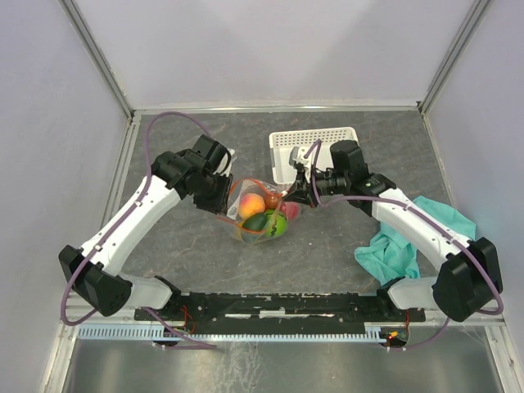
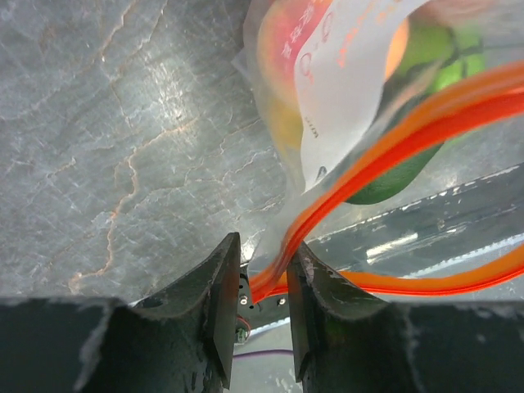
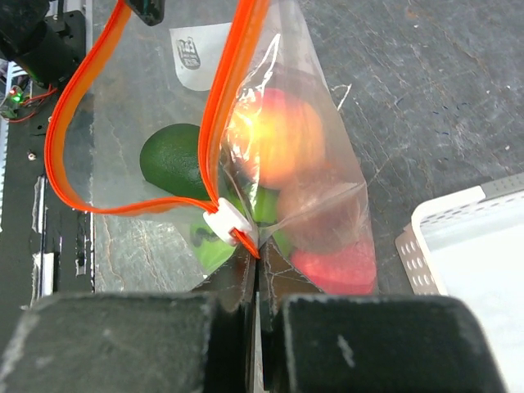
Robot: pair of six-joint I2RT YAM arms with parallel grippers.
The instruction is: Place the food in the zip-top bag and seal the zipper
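Note:
The clear zip top bag (image 1: 260,232) with orange zipper edges lies in the middle, its mouth spread wide. Inside are an orange-yellow fruit (image 1: 251,205), a dark green avocado (image 3: 173,160), a bright green item (image 1: 277,223) and reddish rounds. My left gripper stands open around the zipper's left end, its fingertips a little apart with the orange strip between them. At the opposite corner, my right gripper is shut on the zipper's end, just beside the white slider (image 3: 227,220).
Behind the right arm stands an empty-looking white basket (image 1: 282,155). A teal cloth (image 1: 389,252) lies crumpled at the right, by the right arm. Table to the left of the bag and in front of it is bare.

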